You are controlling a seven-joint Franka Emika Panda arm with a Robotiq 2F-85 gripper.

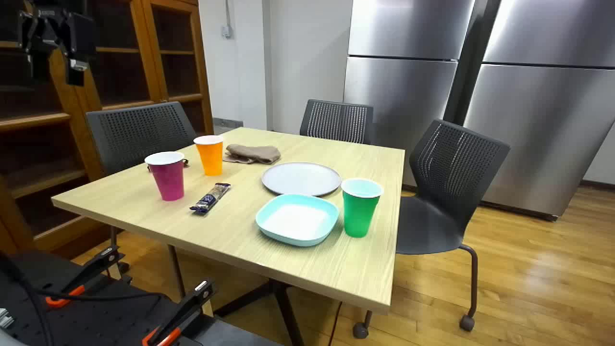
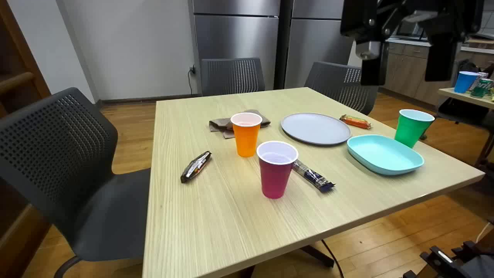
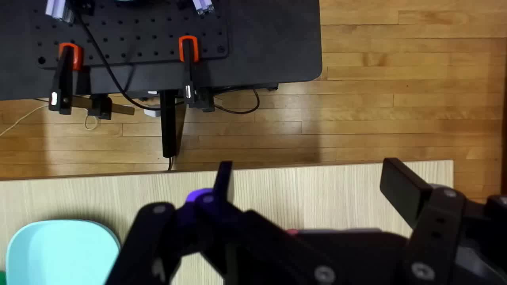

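My gripper [image 2: 405, 76] hangs high above the table, its fingers wide apart and nothing between them; in the wrist view the gripper spans the table's near edge. On the tabletop an orange cup [image 2: 246, 139] and a purple cup [image 2: 276, 176] stand upright. Beside the purple cup lies a dark blue wrapped bar [image 1: 211, 198]. Another dark wrapped bar [image 2: 195, 166] is on the left, and an orange packet [image 2: 355, 122] is near the right edge. A turquoise square dish [image 1: 297, 221], a grey round plate [image 1: 301, 179] and an upright green cup [image 1: 360, 213] sit close together.
A folded brown cloth [image 1: 252, 154] lies behind the orange cup. Dark chairs [image 2: 69, 176] surround the table [image 2: 208, 231]. Black clamps [image 3: 189, 71] grip the edge of a dark stand beyond a floor gap. The table's front left is mostly bare.
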